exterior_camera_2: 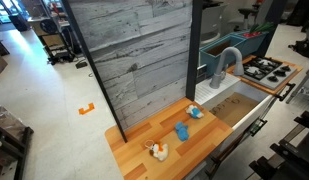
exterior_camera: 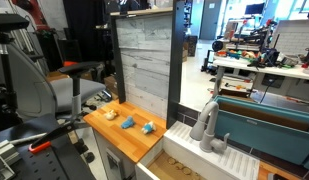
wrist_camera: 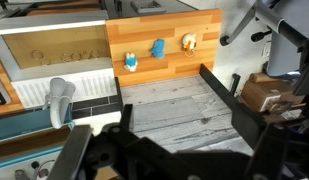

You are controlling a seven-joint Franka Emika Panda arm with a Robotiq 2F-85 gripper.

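Three small toys lie apart on the wooden counter (exterior_camera_2: pixel 184 152). The blue-and-white one (wrist_camera: pixel 131 61) is closest to the sink (wrist_camera: pixel 28 70), the plain blue one (wrist_camera: pixel 158 47) lies in the middle, and the pale yellow-orange and white one (wrist_camera: pixel 189 42) is at the far end. In the wrist view my gripper stands open over the grey wood-grain panel, its dark fingers wide apart with nothing between them. The toys appear well away from the fingers, towards the top of that view.
A grey faucet (exterior_camera_2: pixel 232 60) rises beside the sink, whose brown-bottomed basin holds several small rings. The tall wood-grain panel (exterior_camera: pixel 144 70) with dark posts backs the counter. Behind the faucet is a teal bin (exterior_camera: pixel 264 122). A stove top (exterior_camera_2: pixel 266 70) lies past the sink.
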